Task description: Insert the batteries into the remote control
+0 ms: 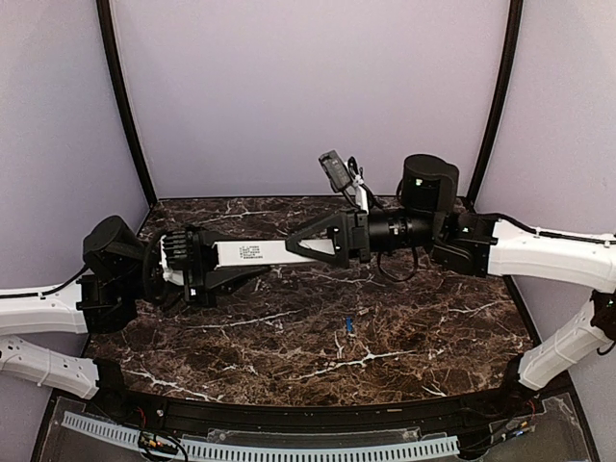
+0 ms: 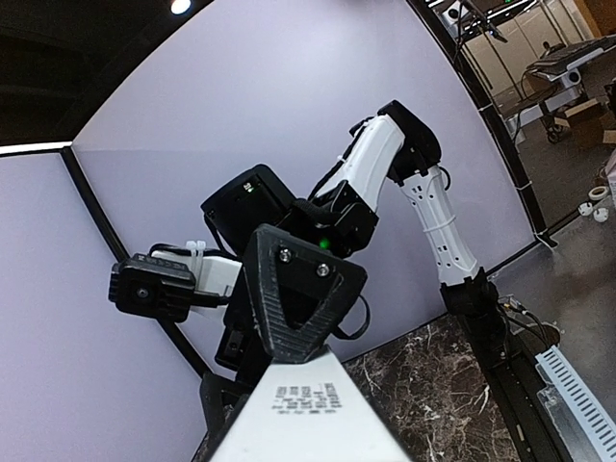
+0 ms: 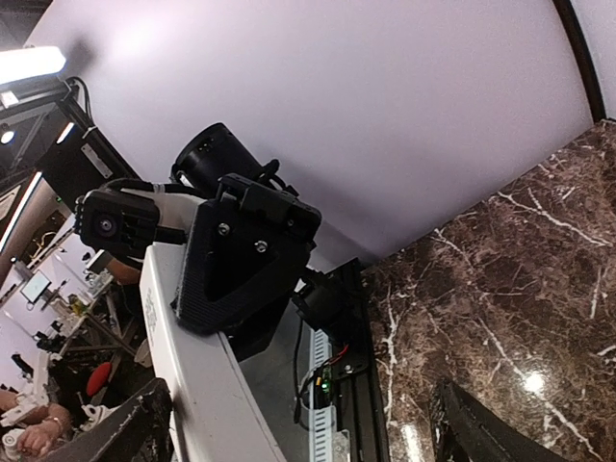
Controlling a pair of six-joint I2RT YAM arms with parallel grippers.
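Note:
The white remote control point(image 1: 252, 252) is held up level over the table, printed label showing in the top view. My left gripper point(image 1: 229, 262) is shut on its left end. Over the right end reaches my right gripper point(image 1: 300, 246), its fingers overlapping the remote there. In the right wrist view its fingers point(image 3: 467, 423) stand apart, with the remote point(image 3: 210, 399) at the left one; whether they touch cannot be told. A small blue object point(image 1: 348, 325), perhaps a battery, lies on the table below. The battery compartment is not visible in these views.
The dark marble table point(image 1: 289, 356) is otherwise mostly clear. A white slotted strip point(image 1: 318, 452) runs along the front beyond the table's edge. Pale walls close off the back and the sides.

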